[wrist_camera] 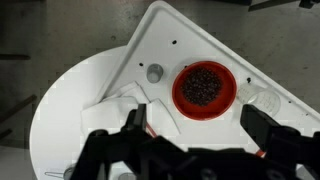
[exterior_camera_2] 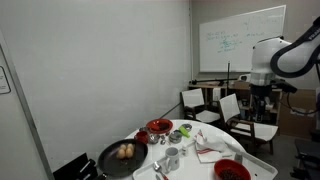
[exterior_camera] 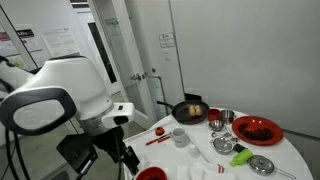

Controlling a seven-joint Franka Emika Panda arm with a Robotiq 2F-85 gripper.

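Seen from above in the wrist view, a red bowl (wrist_camera: 204,91) of dark bean-like bits sits on a white tray (wrist_camera: 140,58). To its right is a clear container (wrist_camera: 262,99); to its left stands a small grey object (wrist_camera: 154,73). A white cloth (wrist_camera: 118,108) lies at the lower left. My gripper is open above the tray, its dark fingers far apart with nothing between them. In the first exterior view the arm hangs at the left, above and near the bowl (exterior_camera: 152,174).
A black pan (exterior_camera: 178,108) with food stands at the table's back, near a white mug (exterior_camera: 181,138). Farther right are a red plate (exterior_camera: 258,130), small metal cups (exterior_camera: 227,116), a green object (exterior_camera: 241,157) and a lidded pan (exterior_camera: 262,164). White chairs (exterior_camera_2: 205,108) stand behind.
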